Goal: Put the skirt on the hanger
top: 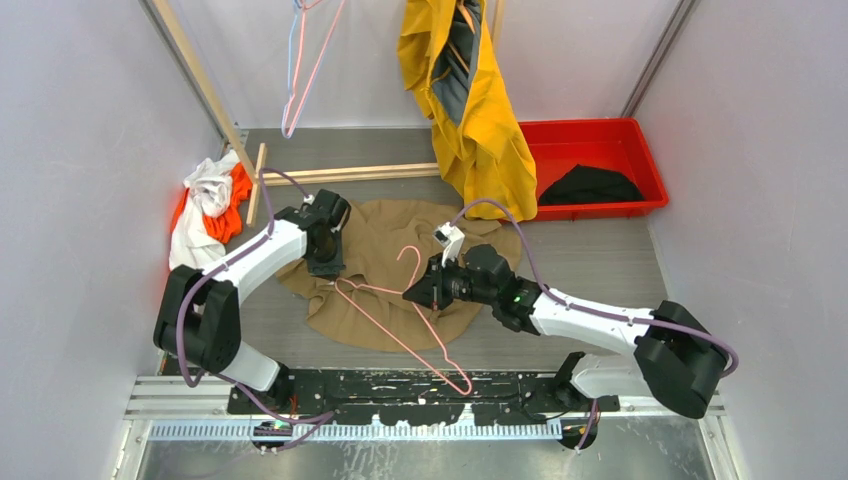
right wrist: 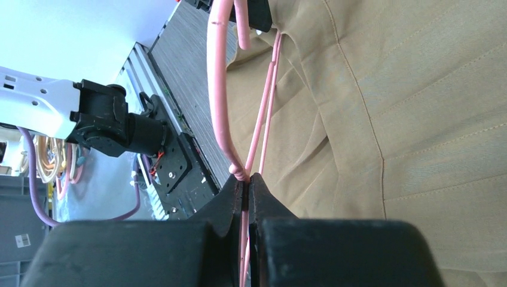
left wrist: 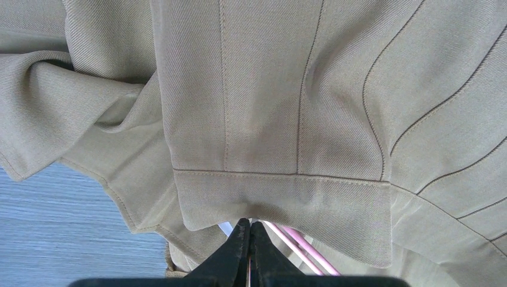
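Note:
A brown skirt [top: 380, 220] lies spread on the grey floor. My right gripper [top: 430, 298] is shut on a pink hanger [top: 436, 374], which lies across over the skirt, hook up; in the right wrist view the hanger [right wrist: 218, 95] rises from the fingers. The hanger's far end reaches the skirt edge beside my left gripper [top: 328, 274]. In the left wrist view, my left gripper is shut at the skirt's waistband [left wrist: 281, 191], with pink hanger bars [left wrist: 308, 254] showing beneath the fabric; whether cloth is between its tips I cannot tell.
A red bin [top: 640, 170] with dark cloth is at back right. A yellow garment [top: 480, 150] and spare hangers hang at the back near wooden bars [top: 350, 172]. White and orange cloths [top: 195, 240] lie at left.

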